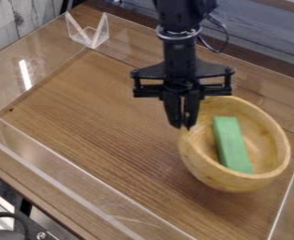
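Note:
A wide tan bowl (262,169) is tilted and partly lifted at the right of the wooden surface, holding a green rectangular block (232,146). The black gripper (184,120) hangs from above at the bowl's upper left rim, its fingertips pointing down there. Its fingers grip the rim.
A clear wire-like holder (87,28) stands at the back left. The wooden surface (80,141) is bare across the left and front. Pale edges border it at the left and right.

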